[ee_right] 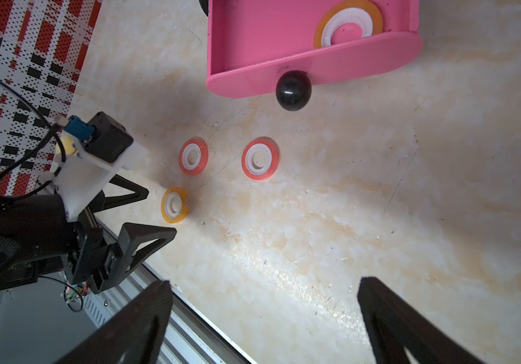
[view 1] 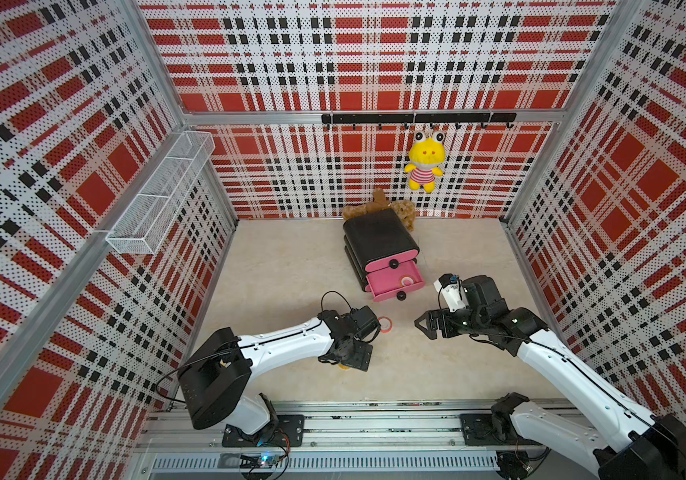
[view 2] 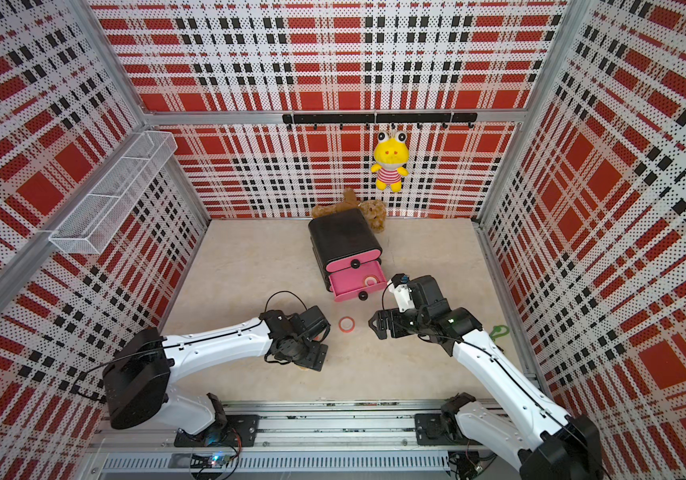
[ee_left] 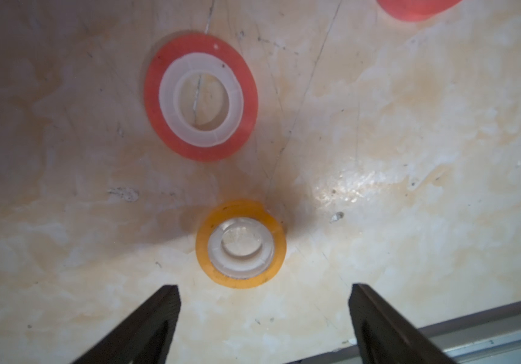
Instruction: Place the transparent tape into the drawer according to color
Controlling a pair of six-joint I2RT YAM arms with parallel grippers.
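In the left wrist view a yellow tape roll (ee_left: 241, 280) lies flat on the table, just ahead of my left gripper, whose fingers stand apart with nothing between them. A red tape roll (ee_left: 198, 153) lies beyond it, and part of a second red roll (ee_left: 415, 7) shows at the top edge. The black cabinet (view 1: 379, 236) has its lower pink drawer (ee_right: 260, 85) pulled out, with a yellow tape roll (ee_right: 374, 21) inside. My right gripper is open and empty above the table, in front and to the right of the drawer.
A brown plush toy (view 1: 404, 210) sits behind the cabinet. A yellow plush (view 1: 425, 162) hangs on the back wall. Green scissors (view 2: 499, 330) lie at the right edge. The metal rail (view 1: 391, 408) borders the table's front.
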